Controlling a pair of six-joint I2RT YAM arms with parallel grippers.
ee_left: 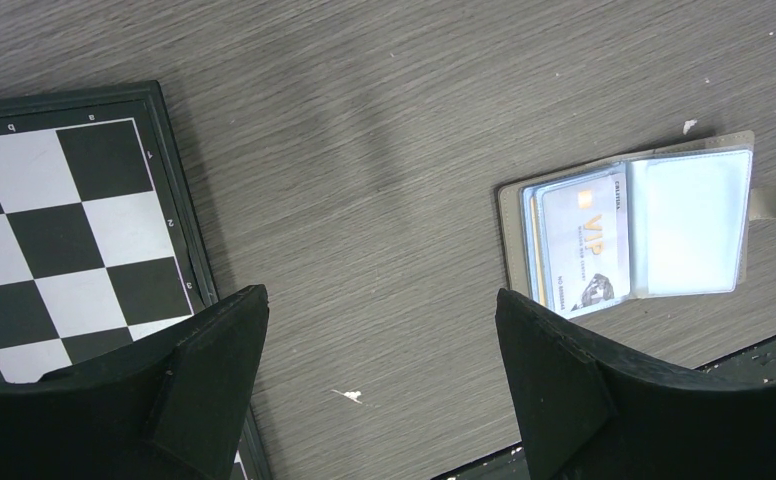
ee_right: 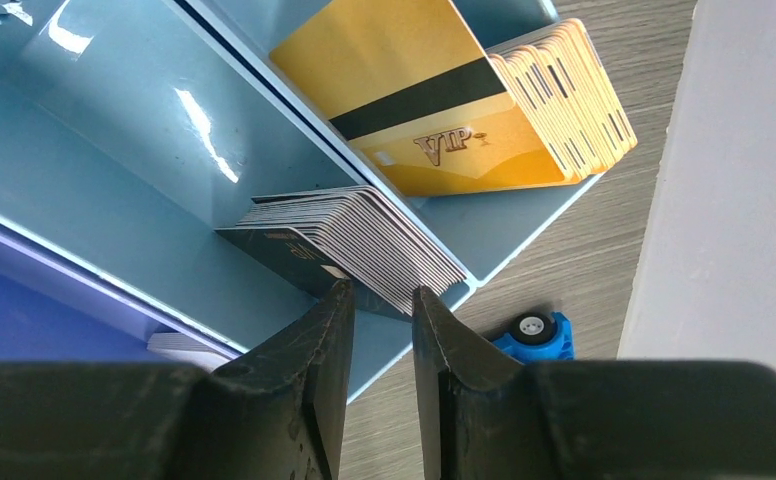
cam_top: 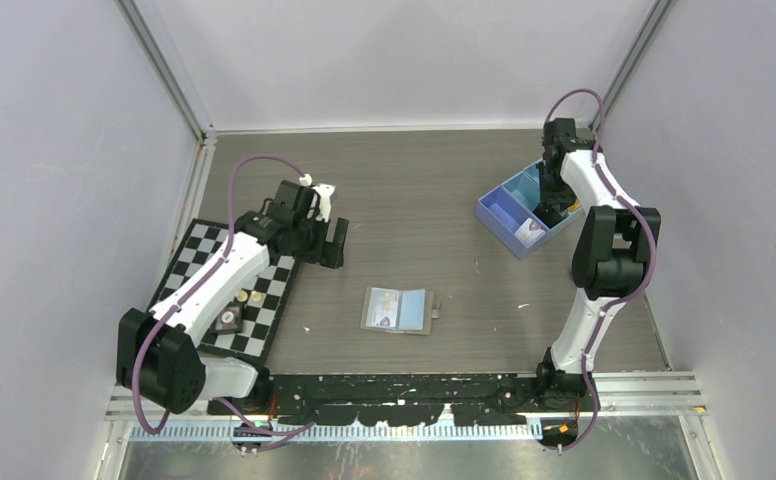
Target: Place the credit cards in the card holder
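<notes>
The card holder (ee_left: 676, 290) lies unfolded on the table, a white VIP card (ee_left: 586, 240) in its left sleeve and the right sleeve (ee_left: 689, 222) looking empty. My left gripper stands open to the left of it, nothing between its fingers. Over the blue box (cam_top: 500, 232) at the right is my right gripper, part open. Its fingertips are by the lower edge of a stack of black cards (ee_right: 349, 240) leaning in one compartment; whether they touch cannot be told. Gold VIP cards (ee_right: 444, 110) fill the neighbouring compartment. White cards (cam_top: 530, 231) lie in the near compartment.
A checkered board (cam_top: 279, 285) with a small dark box (cam_top: 229, 318) on it lies at the left. Beside the blue box is a small blue object with a wheel (ee_right: 536, 335). The middle of the table is clear but for the card holder.
</notes>
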